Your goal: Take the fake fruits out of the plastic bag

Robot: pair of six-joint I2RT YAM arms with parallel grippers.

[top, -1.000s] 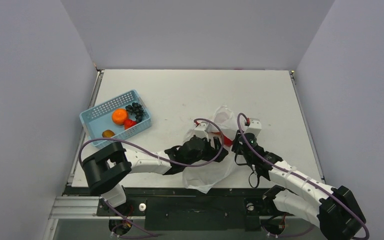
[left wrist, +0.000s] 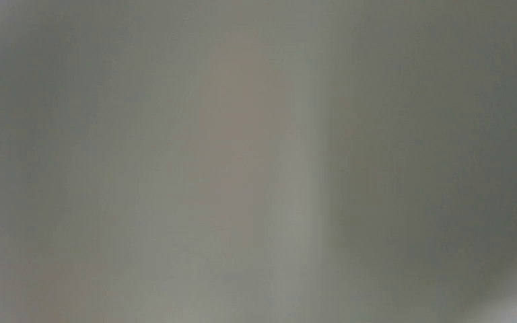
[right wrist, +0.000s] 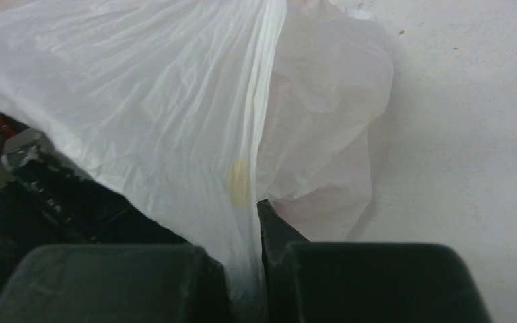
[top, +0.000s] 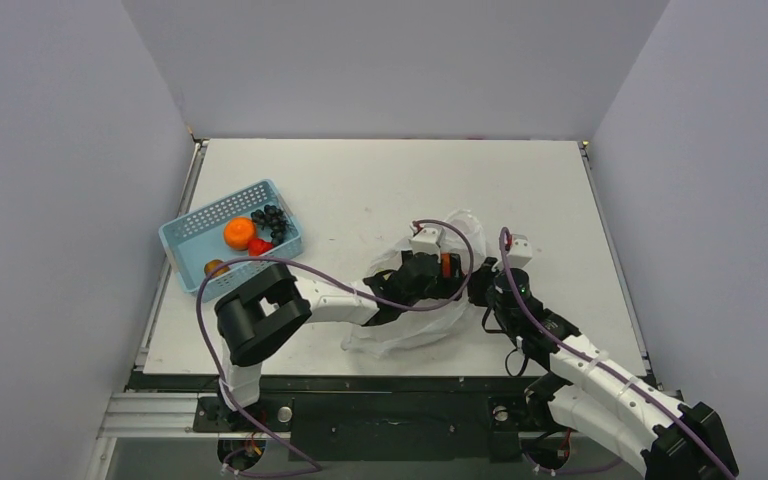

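The white plastic bag point(top: 400, 335) lies crumpled under both arms in the middle of the table. My right gripper is shut on the bag, whose gathered edge point(right wrist: 239, 229) runs up taut from between its fingers in the right wrist view. Over the bag, my left gripper point(top: 450, 282) stands open. Beside its fingers shows an orange-red patch point(top: 446, 265), probably a fruit in the bag; most of it is hidden. A grey-green blur fills the left wrist view, so neither fingers nor fruit can be made out there.
At the left stands a light-blue basket point(top: 192, 217) holding an orange point(top: 239, 233), dark grapes point(top: 272, 222), a red fruit point(top: 259, 247) and a brown fruit point(top: 215, 267). The back and right of the table are clear. My two grippers are close together.
My left arm has moved to the right, deeper over the bag and nearer the right gripper. The right gripper has shifted slightly right. Less of the red-orange patch shows now.
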